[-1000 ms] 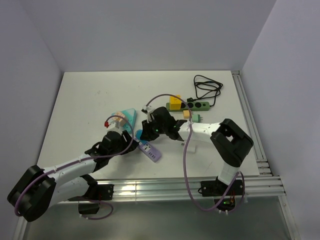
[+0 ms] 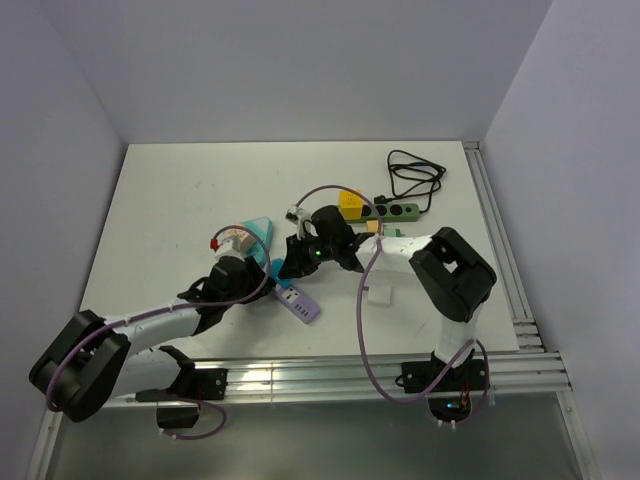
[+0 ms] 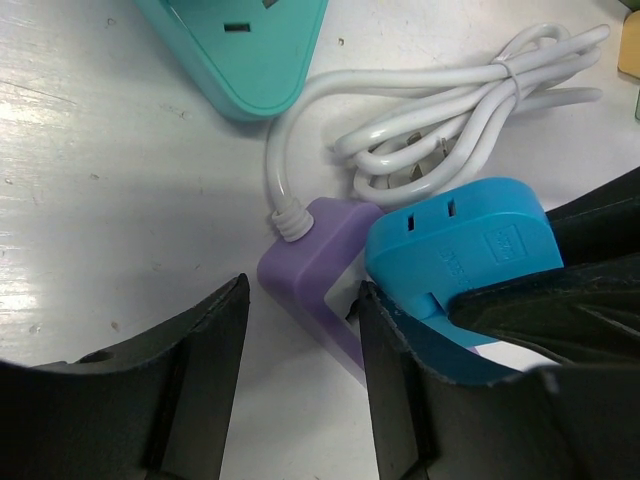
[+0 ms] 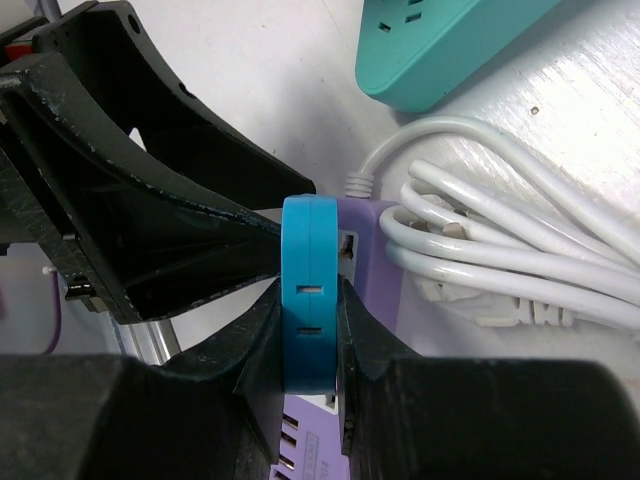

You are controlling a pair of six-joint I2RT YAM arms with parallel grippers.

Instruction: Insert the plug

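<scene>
A purple power strip (image 2: 298, 303) lies near the middle front, its white cable running from its end (image 3: 315, 250). Just over its socket face is a blue plug (image 4: 309, 260), held by my right gripper, shut on it. Whether it sits in a socket I cannot tell. My left gripper stands part open at the strip's end, fingertips low beside the purple housing and near the blue plug, nothing clearly between them. In the right wrist view its black fingers reach in from the left, close to the plug.
A teal strip (image 2: 256, 236) lies behind, beside a coiled white cable (image 3: 450, 120). Toward the back right are a green strip (image 2: 395, 213), a yellow block (image 2: 350, 204), a black cable and smaller blocks. The table's left part is clear.
The left arm has shifted slightly right and toward the back since a second ago. The right arm has shifted a little, still holding the blue plug at the purple strip.
</scene>
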